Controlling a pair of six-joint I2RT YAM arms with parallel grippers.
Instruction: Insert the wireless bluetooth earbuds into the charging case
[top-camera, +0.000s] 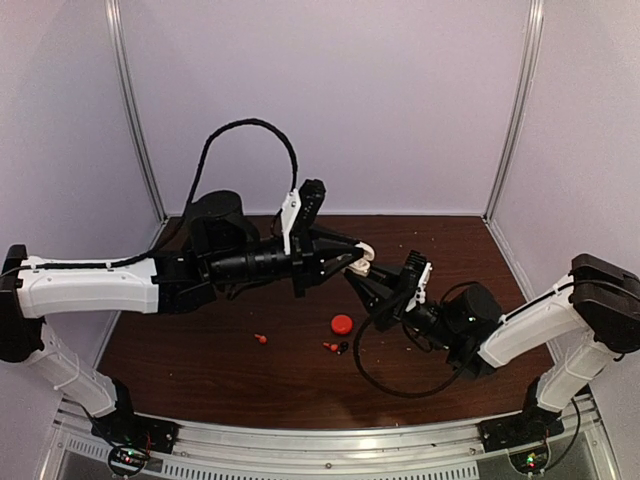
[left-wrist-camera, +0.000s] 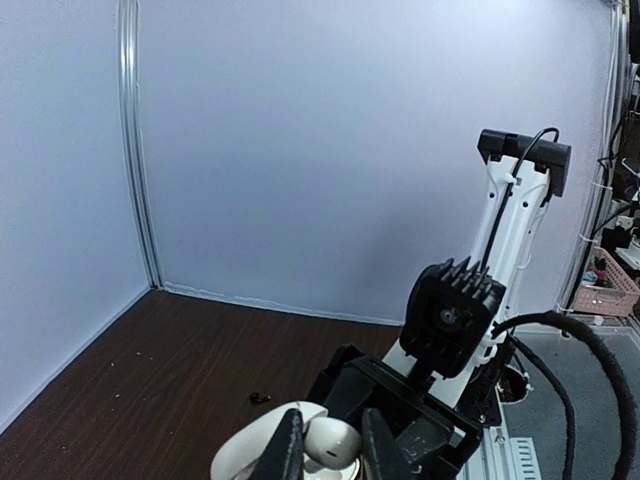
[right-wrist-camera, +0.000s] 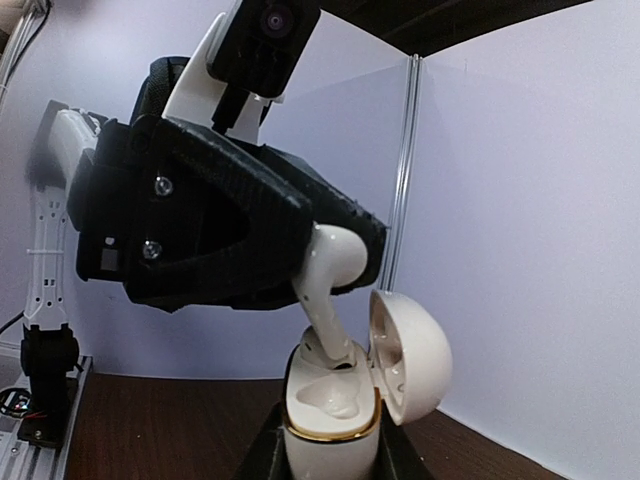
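The white charging case (right-wrist-camera: 330, 440) with gold rim is held upright in my right gripper (top-camera: 358, 275), shut on it, its lid (right-wrist-camera: 410, 355) open. My left gripper is shut on a white earbud (right-wrist-camera: 335, 255), which hangs with its stem down over the open case, not yet in a slot. The two grippers meet above the middle of the table, the left one coming from the left just over the case.
On the wooden table (top-camera: 200, 370) below lie a red round lid (top-camera: 341, 324), a small red piece (top-camera: 261, 339) and small red and black pieces (top-camera: 335, 347). Walls enclose the back and sides. The left part of the table is mostly clear.
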